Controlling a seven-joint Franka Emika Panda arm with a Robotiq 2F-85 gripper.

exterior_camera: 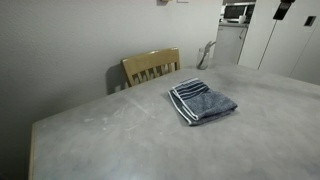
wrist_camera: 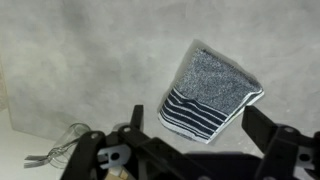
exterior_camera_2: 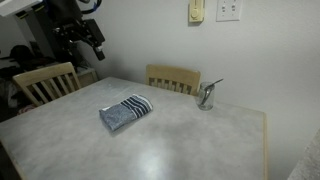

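A folded blue-grey towel [exterior_camera: 202, 101] with dark and white stripes at one end lies flat on the grey table [exterior_camera: 110, 135]. The second exterior view shows the same towel [exterior_camera_2: 126, 112] on the left half of the tabletop. My gripper is open, and the wrist camera looks down on the towel [wrist_camera: 212, 92] between and beyond its spread fingers. Nothing is held. In the second exterior view the dark arm [exterior_camera_2: 72, 30] hangs high at the upper left, well above the table and apart from the towel.
A clear glass [exterior_camera_2: 206, 98] with a utensil in it stands near the table's far edge. Wooden chairs [exterior_camera_2: 172, 78] stand along the edges, with a wall behind. The tabletop around the towel is clear.
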